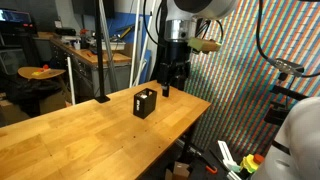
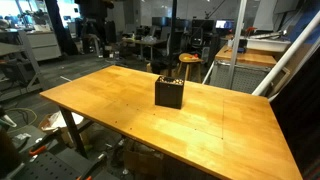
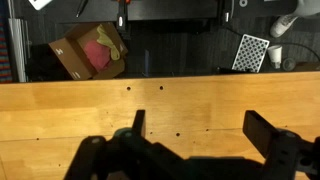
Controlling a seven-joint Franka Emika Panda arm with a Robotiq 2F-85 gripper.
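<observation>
My gripper is open in the wrist view, its two dark fingers wide apart with only bare wooden table point(image 3: 60, 130) beneath them. In the first exterior view the gripper point(image 1: 175, 83) hangs above the right part of the table. A black box point(image 1: 145, 103) stands on the tabletop, to the left of the gripper in that view. From the second exterior view, the black box point(image 2: 169, 92) shows a light, speckled top; what it holds is too small to tell. The gripper point(image 2: 97, 47) is well apart from it, at the upper left. The wrist view does not show the box.
Beyond the table edge, a cardboard box point(image 3: 88, 48) with red and yellowish items sits on the dark floor. A white perforated plate point(image 3: 250, 53) lies there too. Much of the tabletop point(image 2: 225, 120) is clear around the black box. A post point(image 1: 101, 50) rises at the table's far side.
</observation>
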